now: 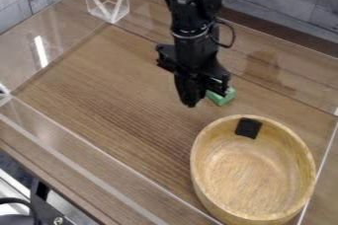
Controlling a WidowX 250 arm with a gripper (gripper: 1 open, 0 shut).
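My black gripper hangs over the middle of the wooden table, shut, with nothing visible between its fingers. A small green block lies just to its right, partly hidden behind the arm. At the lower right is a large beige oval bowl, with a black rectangle at its far rim.
A clear V-shaped stand stands at the back left. The left and centre front of the table are clear. Walls border the table at the back and the left.
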